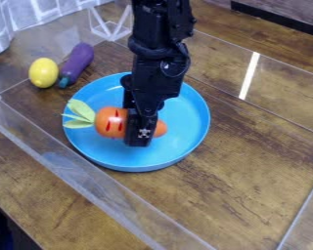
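The black gripper (137,125) reaches down from the top into a blue plate (186,132) and is shut on an orange carrot-like toy (112,121) with pale green leaves (78,114). Part of the orange body shows on either side of the fingers. The fingertips are low over the plate; whether the toy touches it is hard to tell.
A yellow egg-shaped object (43,72) and a purple eggplant-like toy (74,62) lie at the upper left. A clear plastic edge runs diagonally along the left and bottom. The wooden surface (250,146) on the right is clear.
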